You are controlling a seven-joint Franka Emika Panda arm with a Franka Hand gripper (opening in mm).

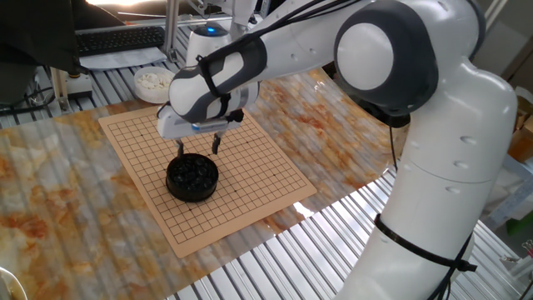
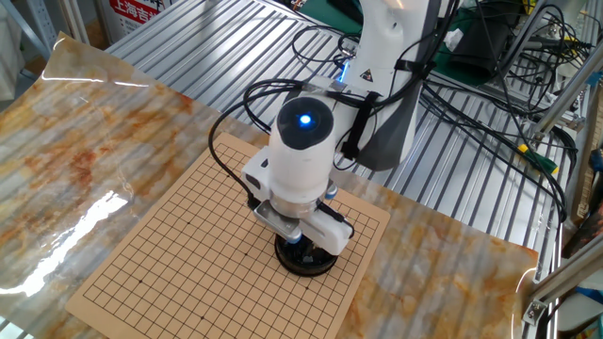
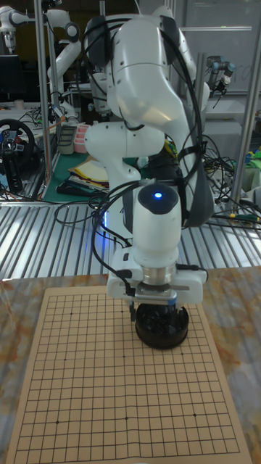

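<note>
A round black bowl (image 1: 192,185) full of black stones stands on the tan Go board (image 1: 250,179). Just above the bowl's far rim, in exterior view 1, hangs my gripper (image 1: 198,150). Its two fingers are spread wide with nothing visible between them. Exterior view 3 shows one finger (image 3: 132,312) by the left side of the bowl (image 3: 162,333), with the other near the right part of its rim. In exterior view 2 the hand covers part of the bowl (image 2: 306,268) and hides the fingertips. Whether a finger touches the rim I cannot tell.
A white bowl (image 1: 155,85) with pale stones stands behind the board, near a keyboard (image 1: 122,40). Most of the board's grid is bare. The marbled table top (image 1: 67,183) around it is clear.
</note>
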